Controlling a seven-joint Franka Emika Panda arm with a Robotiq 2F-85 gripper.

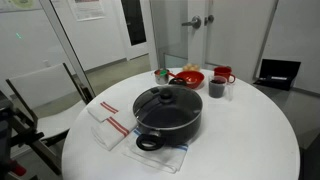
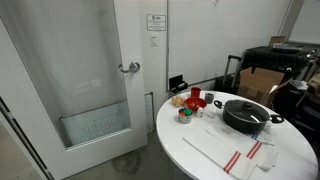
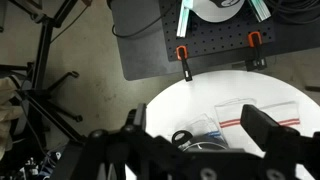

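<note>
A black pot (image 1: pixel 168 118) with a glass lid (image 1: pixel 168 97) stands on the round white table (image 1: pixel 235 140). The pot's front handle reaches over a white cloth with blue stripes (image 1: pixel 165 157). Left of the pot lie white cloths with red stripes (image 1: pixel 110 130), also seen beside the pot (image 2: pixel 246 115) in the second exterior view. In the wrist view my gripper is open, its black fingers (image 3: pixel 262 126) wide apart at the bottom of the picture. Between them, below, part of the pot's lid and its handle (image 3: pixel 182 137) show. Nothing is held.
At the table's far side are a red bowl (image 1: pixel 190 77), a red mug (image 1: pixel 224 73), a dark mug (image 1: pixel 216 89) and a small can (image 1: pixel 161 76). The right of the table is bare. A perforated dark mounting plate (image 3: pixel 220 45) borders the table in the wrist view.
</note>
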